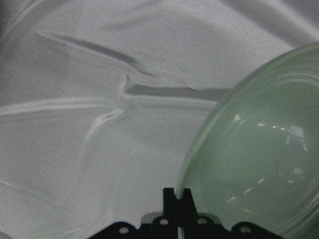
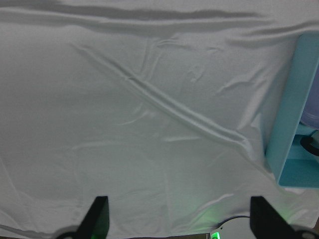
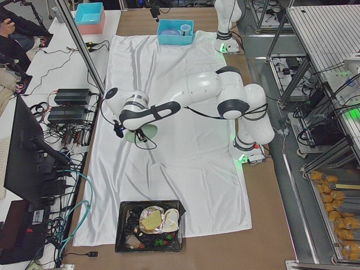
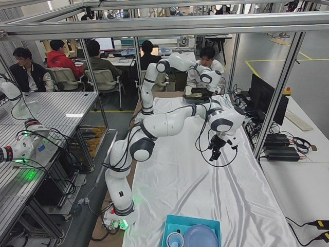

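A pale green dish (image 3: 149,131) is held above the white cloth by my left gripper in the camera left view, partly under the arm. My left gripper has its fingers close together at the dish's rim (image 1: 202,137) in the left wrist view, with the rim seeming to run between them. My right gripper is open over bare cloth, the side of a teal box (image 2: 286,124) to its right.
The teal box (image 4: 169,226) holds a blue plate (image 4: 200,239) and a cup (image 4: 175,240). At the cloth's other end stands a black tray (image 3: 121,230) with mixed items. Much of the cloth between is clear.
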